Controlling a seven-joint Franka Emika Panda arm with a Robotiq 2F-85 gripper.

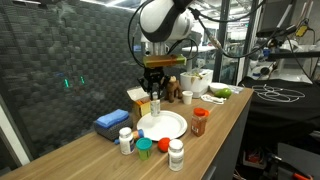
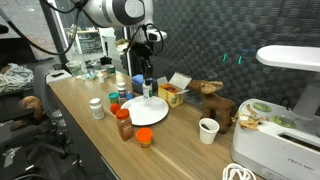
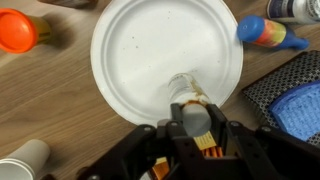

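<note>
A clear bottle with a grey-white cap (image 3: 196, 121) and an orange band stands at the near side of the round white plate (image 3: 130, 50) in the wrist view. My gripper (image 1: 153, 88) is right above it in exterior view 1, where the white bottle (image 1: 155, 107) shows below the fingers. Dark fingers lie on either side of the cap in the wrist view; whether they touch it cannot be made out. A blue bottle with an orange-red part (image 3: 270, 33) lies just off the plate's rim in the wrist view.
An open orange box (image 2: 172, 92) stands behind the plate, with a brown toy animal (image 2: 214, 100) beside it. An orange-lidded jar (image 2: 145, 137), a red-lidded jar (image 2: 124, 124) and a white mug (image 2: 208, 130) surround the plate. A blue-topped dark box (image 1: 112, 122) sits nearby.
</note>
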